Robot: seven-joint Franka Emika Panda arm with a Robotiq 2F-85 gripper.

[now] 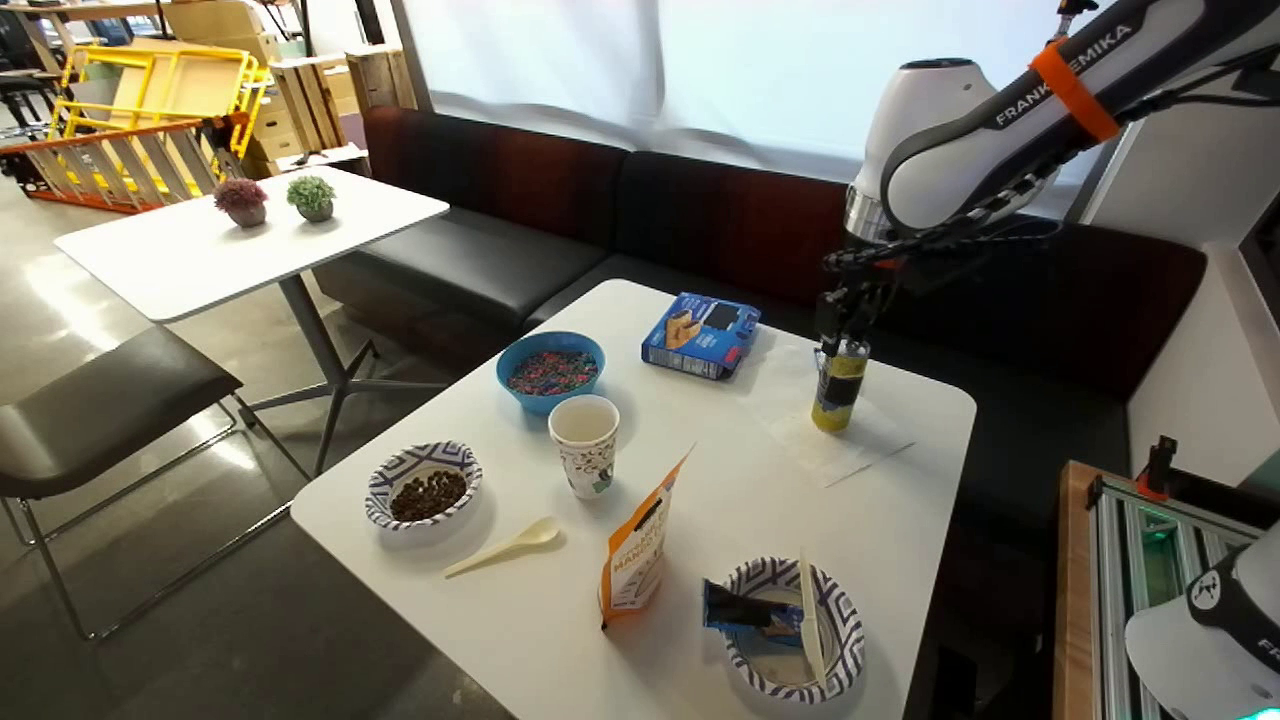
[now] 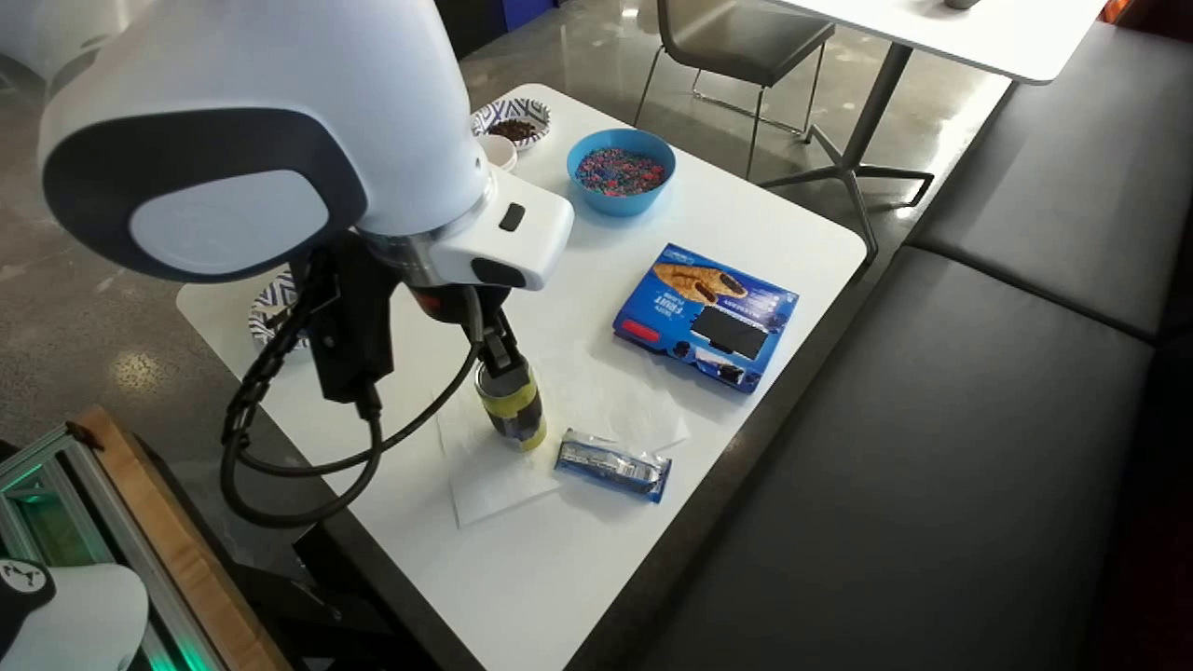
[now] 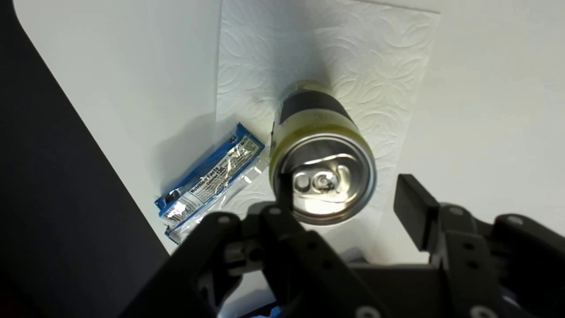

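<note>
A yellow-green can with a dark band [image 1: 836, 390] stands upright on a white napkin [image 3: 392, 69]. My gripper is open just over the can's top, its fingers [image 3: 414, 212] on either side. In the wrist view the left finger overlaps the edge of the lid [image 3: 331, 183], while a gap shows between the lid and the right finger. Exterior view 2 has the gripper [image 2: 503, 363] pointing down at the can [image 2: 514, 408]. Whether either finger touches it, I cannot tell.
Beside the can lies a blue-and-silver wrapped bar [image 2: 612, 465], near the table edge. A blue box [image 1: 702, 335], blue bowl [image 1: 528, 390], paper cup [image 1: 587, 450], orange-and-white pouch [image 1: 636, 552] and two patterned bowls [image 1: 381, 504] stand elsewhere. A spoon [image 1: 504, 546] lies in front.
</note>
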